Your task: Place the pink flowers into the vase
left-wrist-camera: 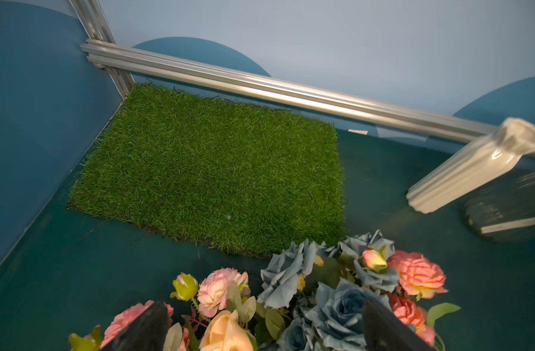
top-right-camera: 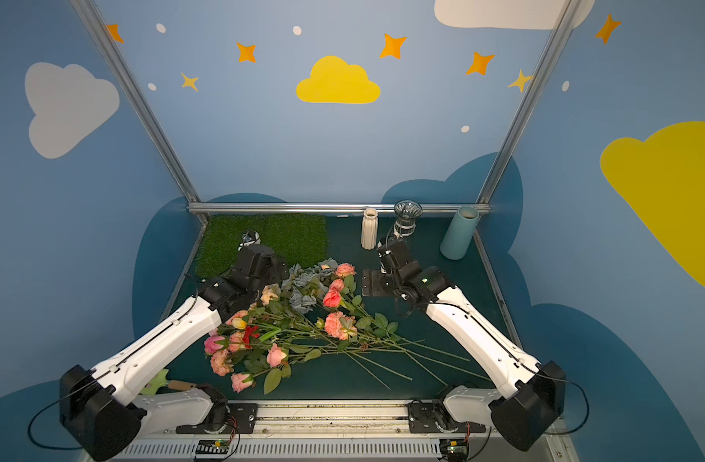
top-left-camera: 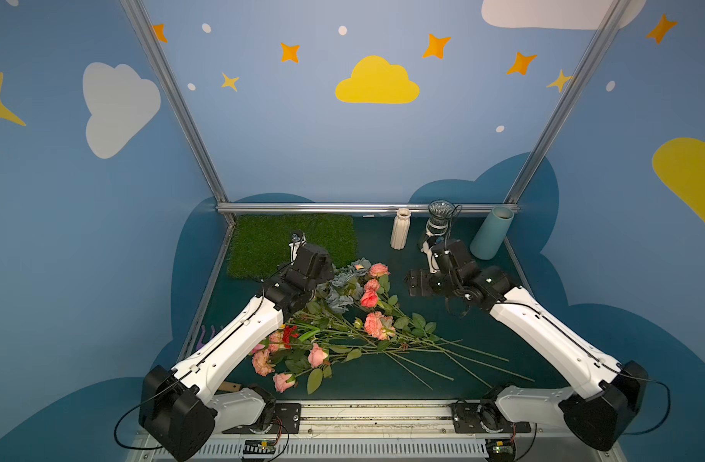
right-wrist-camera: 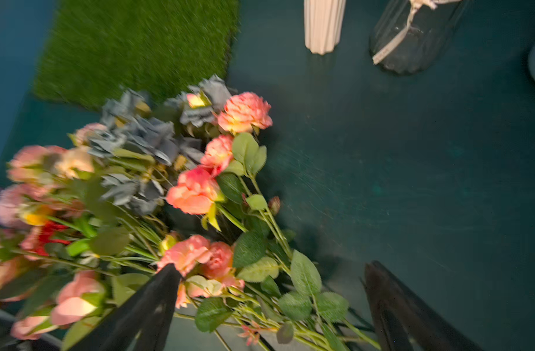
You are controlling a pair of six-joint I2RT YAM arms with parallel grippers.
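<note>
Several pink flowers (right-wrist-camera: 190,190) lie in a pile on the dark green table, mixed with blue-grey flowers (right-wrist-camera: 143,139); their long stems (top-left-camera: 460,358) spread to the right. Along the back stand a white ribbed vase (top-left-camera: 400,229), a clear glass vase (top-right-camera: 405,219) with a ribbon and a tall blue vase (top-right-camera: 459,233). My right gripper is open above the right side of the pile, over leaves and stems, nothing held. The left gripper, also open and empty, hangs over the pile's left part, with blooms visible below and between its fingers.
A square of artificial grass (left-wrist-camera: 220,169) covers the back left of the table. A metal rail (left-wrist-camera: 279,93) runs along the back wall. Bare table lies right of the flowers and in front of the vases. At the front left is a wooden-handled object (top-right-camera: 181,385).
</note>
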